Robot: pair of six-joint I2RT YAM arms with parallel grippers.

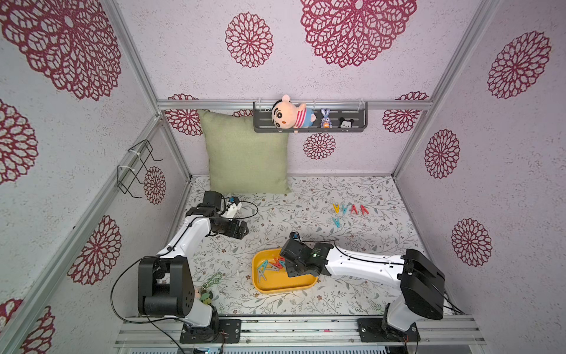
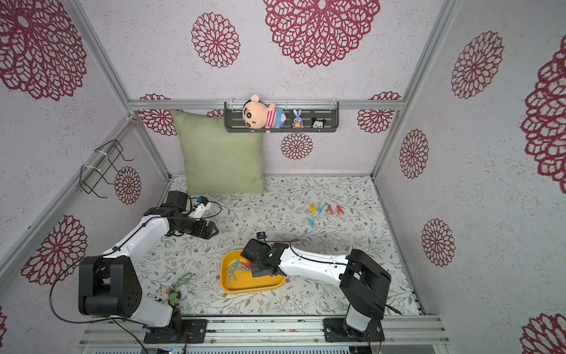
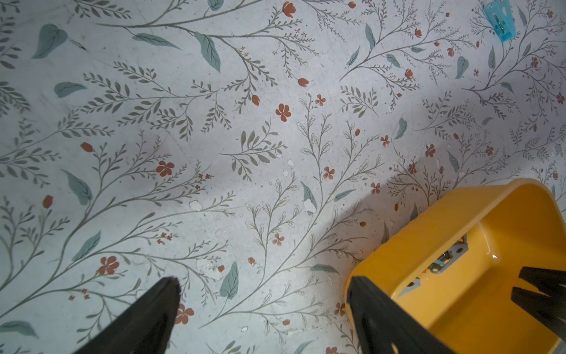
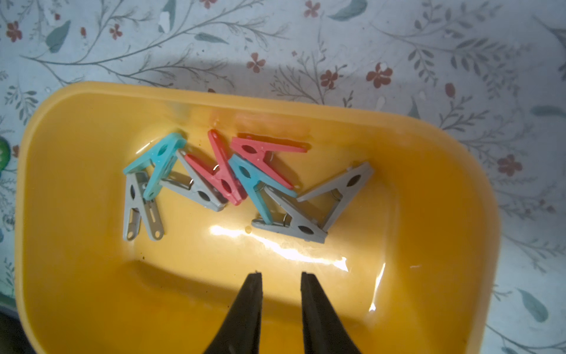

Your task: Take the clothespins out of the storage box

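Note:
The yellow storage box (image 4: 70,247) holds several clothespins in grey, red (image 4: 265,147) and cyan (image 4: 165,153), piled along its far side. My right gripper is over the box, open and empty, its fingertips below the pile in the right wrist view. My left gripper stands open and empty over bare cloth to the left of the box. Several clothespins lie out on the cloth at back right: yellow (image 1: 336,207), cyan (image 1: 336,221) and red (image 1: 364,209).
A green pillow (image 1: 244,153) leans on the back wall below a shelf (image 1: 359,121) with toys. A green toy with a chain (image 2: 174,298) lies left of the box. The middle and back right of the table have free room.

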